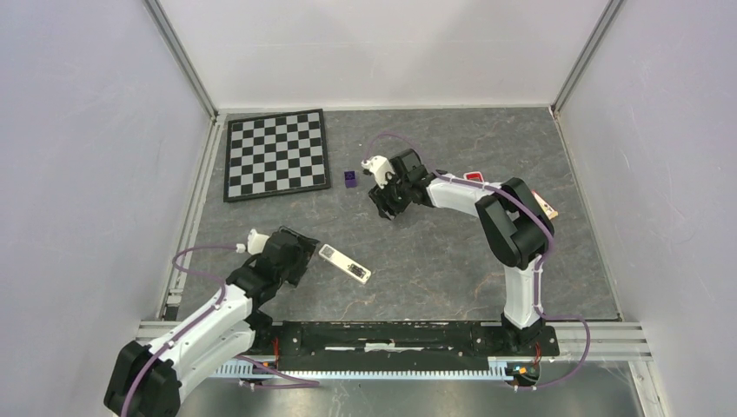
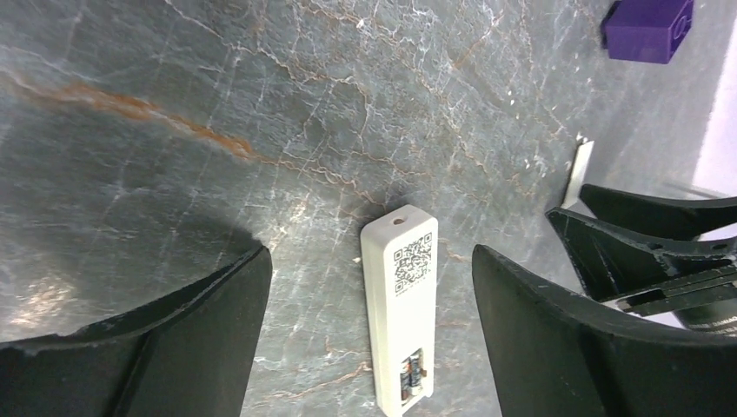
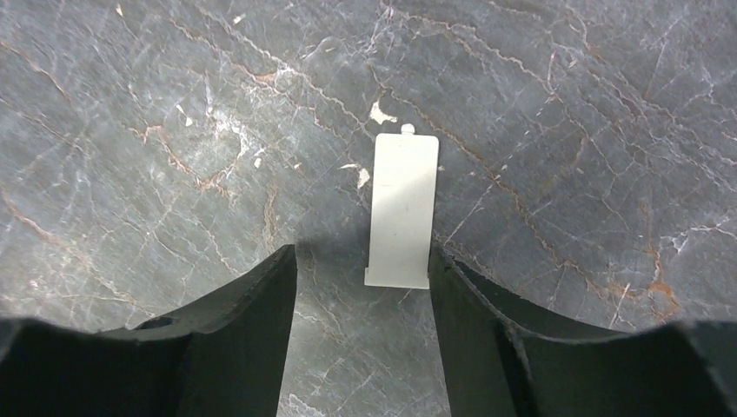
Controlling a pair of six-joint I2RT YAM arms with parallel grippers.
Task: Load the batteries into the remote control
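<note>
The white remote control (image 1: 344, 263) lies on the grey floor with its compartment exposed; in the left wrist view its body (image 2: 391, 295) shows small dark contents at the lower end, too small to identify. My left gripper (image 1: 292, 250) is beside its upper end, fingers apart with nothing between. My right gripper (image 1: 388, 207) is over a flat white piece (image 3: 401, 208), apparently the cover, with fingertips apart either side of its lower end, the right one near or touching its edge. No loose batteries can be made out.
A checkered board (image 1: 275, 155) lies at back left, a purple block (image 1: 350, 178) behind the remote. Red and tan items (image 1: 546, 205) sit partly behind the right arm. The floor's front middle is clear.
</note>
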